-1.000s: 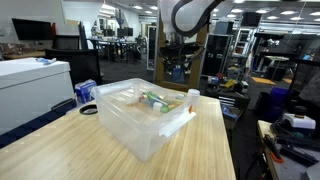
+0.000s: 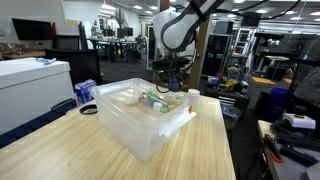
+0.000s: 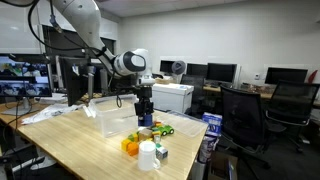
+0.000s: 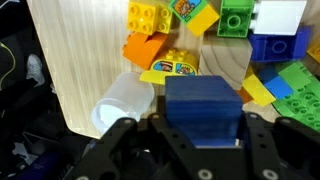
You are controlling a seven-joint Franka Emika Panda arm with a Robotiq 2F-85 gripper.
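Observation:
A blue object with a flat, square top [image 4: 200, 105] fills the lower middle of the wrist view. My gripper [image 3: 143, 100] is shut on it, pointing downward. The blue object [image 3: 146, 108] hangs just above a cluster of coloured toy blocks [image 3: 152, 133], beside the clear plastic box [image 3: 112, 118]. Seen from exterior view 1, the gripper [image 2: 173, 76] is behind the far right end of the clear box [image 2: 140, 105]. How far the object's underside is from the blocks cannot be told.
A white cup [image 4: 123, 103] stands close beside the held object. Yellow, green, orange and blue toy blocks [image 4: 183, 62] lie around below, with a square wooden block [image 4: 225, 58] among them. The table's front [image 2: 70, 150] is bare.
In exterior view 1, the gripper and the blue object have come down and slightly left, nearer the box's far end. The box has not moved.

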